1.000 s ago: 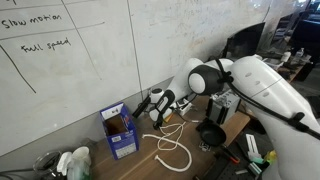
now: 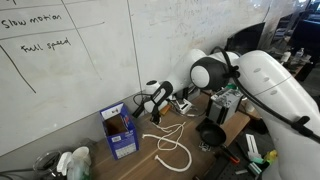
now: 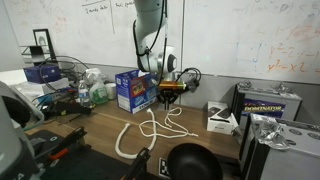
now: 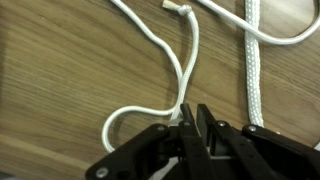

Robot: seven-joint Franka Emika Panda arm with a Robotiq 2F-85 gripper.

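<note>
A thin white rope (image 4: 150, 112) bends in a loop on the wooden table in the wrist view, its frayed end (image 4: 177, 7) at the top. My gripper is shut on the thin rope where the loop's strands come together; its dark fingers hide the exact grip. A thicker braided white rope (image 4: 253, 65) lies to the right, apart from the fingers. In exterior view 1 the gripper (image 2: 155, 117) hangs low over the table, close to the tangled white ropes (image 2: 172, 138). Exterior view 2 shows the ropes (image 3: 150, 128) spread in front of the gripper (image 3: 167, 100).
A blue box (image 2: 121, 136) stands left of the gripper, near the wall. To the right is a black pan (image 2: 212, 133). A white box (image 3: 222, 118) and a Dominator box (image 3: 268, 103) sit at the right in exterior view 2. Table between ropes and blue box is bare.
In exterior view 1 the arm's wrist and gripper have shifted slightly up and to the left. The ropes on the table look nearly unchanged.
</note>
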